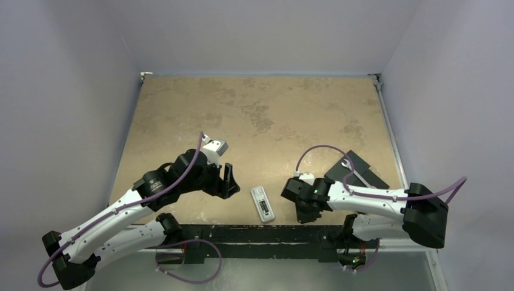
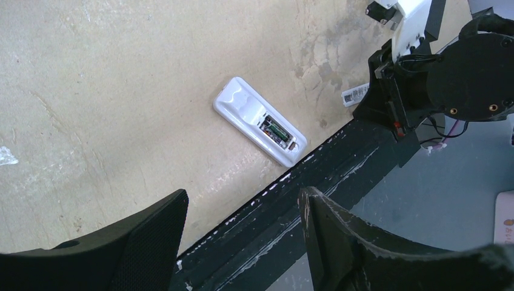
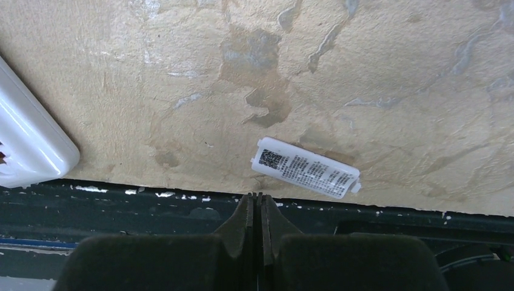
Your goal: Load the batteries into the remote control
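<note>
The white remote (image 1: 262,203) lies near the table's front edge with its compartment open; batteries (image 2: 276,130) show inside in the left wrist view. My left gripper hangs open left of the remote, nothing between its fingers. My right gripper is shut with nothing visible between its fingertips, low beside the battery cover (image 3: 305,167), which lies label up to the remote's right, near the edge.
A dark mat with a wrench (image 1: 357,173) lies at the right under and behind my right arm. The back of the table (image 1: 254,109) is clear. A dark rail runs along the front edge.
</note>
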